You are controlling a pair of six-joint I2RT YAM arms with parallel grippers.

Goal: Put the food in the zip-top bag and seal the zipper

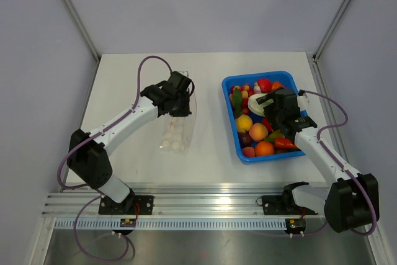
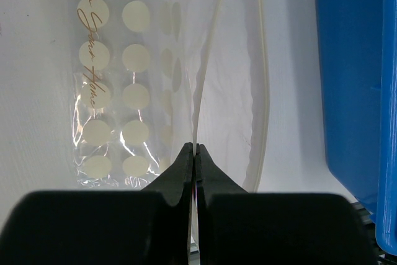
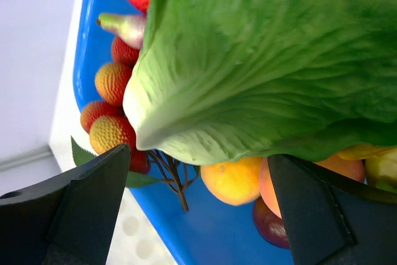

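The clear zip top bag (image 1: 176,136), printed with cream dots, is held partly raised on the left of the table. My left gripper is shut on one thin edge of the bag's mouth; the other pale edge (image 2: 265,79) stands apart to the right, leaving a gap. Nothing shows inside the bag. At the right, my right gripper is open over the food in the blue basket (image 1: 249,158). A leafy green vegetable (image 3: 248,72) with a white stem fills much of the right wrist view, just beyond the parted fingers, not gripped.
Around the leafy vegetable lie an orange (image 1: 265,148), a peach (image 1: 257,131), a lemon (image 1: 244,123), a red carrot-shaped piece (image 1: 286,144) and a lychee bunch (image 3: 111,130) with dark leaves. Bare table separates the bag from the basket.
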